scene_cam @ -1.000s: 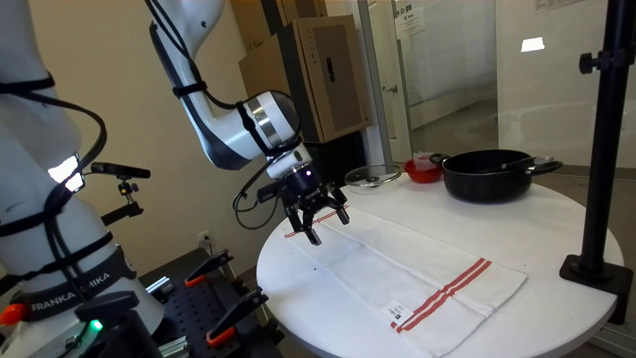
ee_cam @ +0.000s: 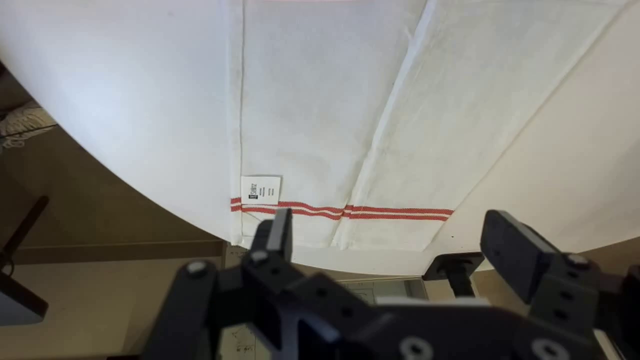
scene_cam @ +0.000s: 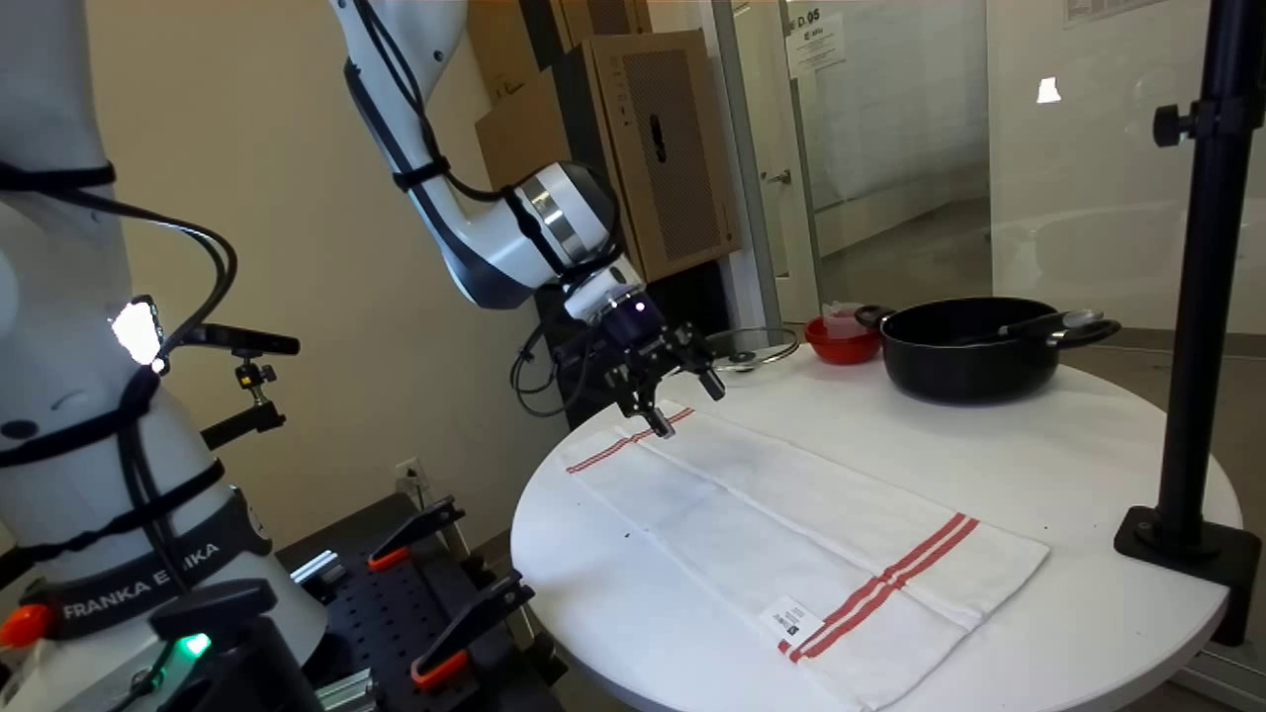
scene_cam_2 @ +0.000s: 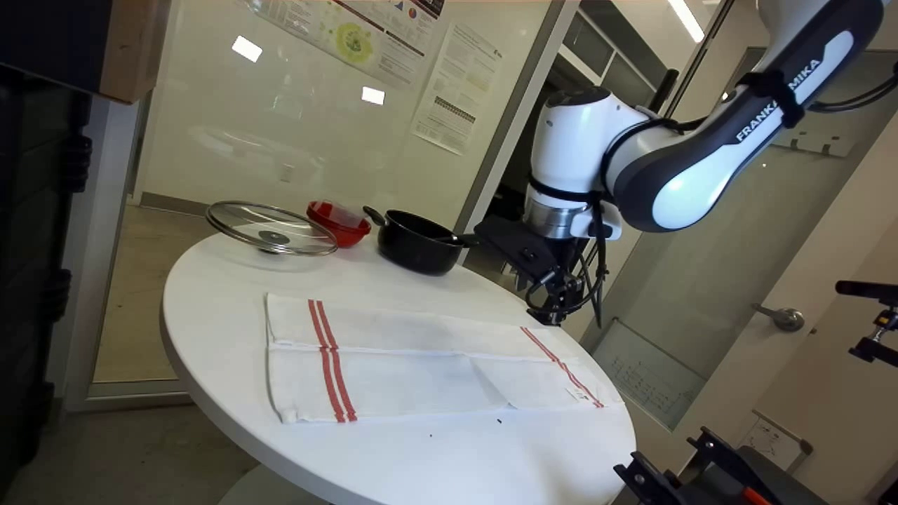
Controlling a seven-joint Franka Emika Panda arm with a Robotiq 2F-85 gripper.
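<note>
A white towel [scene_cam: 771, 510] with red stripes lies spread on the round white table, with a lengthwise crease or fold line along its middle. In exterior view 2 the towel [scene_cam_2: 404, 362] looks flat, stripes at both ends. A small printed label [ee_cam: 261, 189] sits by the stripes in the wrist view. My gripper [scene_cam: 685, 407] hangs high above the table, toward the towel's labelled end, its two fingers spread wide with nothing between them. In exterior view 2 the fingertips are mostly hidden by the hand.
A black pot [scene_cam: 970, 350] with a utensil across it, a red bowl [scene_cam: 843, 340] and a glass lid [scene_cam: 753, 348] stand at the table's back. A black pole [scene_cam: 1193, 297] rises at the right edge. Bare table [scene_cam_2: 421, 454] surrounds the towel.
In exterior view 1 the arm and gripper have shifted to the right and up, toward the back of the table. The towel, pot, bowl and lid have stayed in place.
</note>
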